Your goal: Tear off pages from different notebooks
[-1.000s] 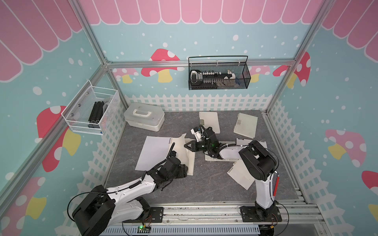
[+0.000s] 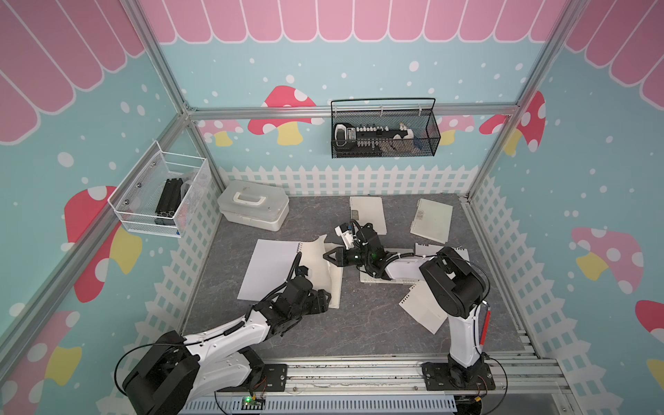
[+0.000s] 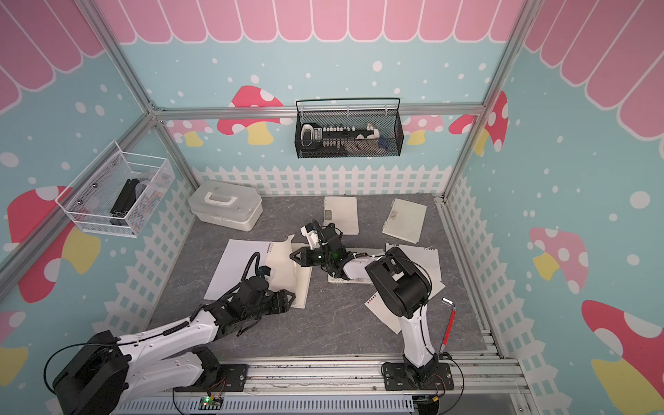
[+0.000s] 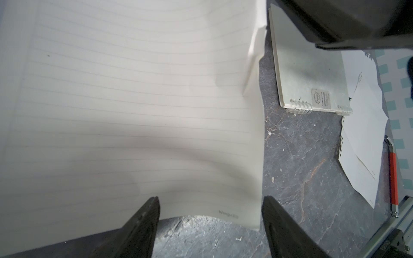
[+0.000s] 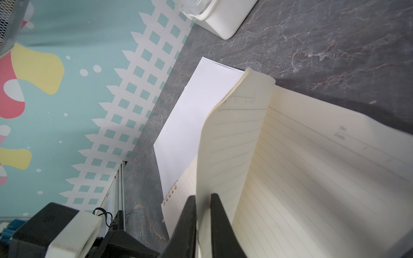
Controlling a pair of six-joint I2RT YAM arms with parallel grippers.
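Note:
A spiral notebook lies open, its lined page point(image 5: 228, 142) standing up in a curl between the fingers of my right gripper, which is shut on it. From above, this page point(image 2: 314, 259) shows beside the right gripper's tip. At the notebook's near end, my left gripper is open. The bottom edge of a lined page point(image 4: 180, 189) bows upward around its fingertips, and I cannot tell whether they touch it. In the top left view the left arm covers part of the notebook's near end.
To the left lies a white sheet point(image 2: 269, 269). Torn loose pages point(image 2: 423, 307) and another notebook point(image 4: 309, 73) are on the right, partly under the right arm. A red-handled tool point(image 2: 485, 326) lies at the right edge, and a white box point(image 2: 254, 205) stands back left.
My left arm has shifted very slightly, its wrist a little to the left. The right arm and the raised page look unchanged.

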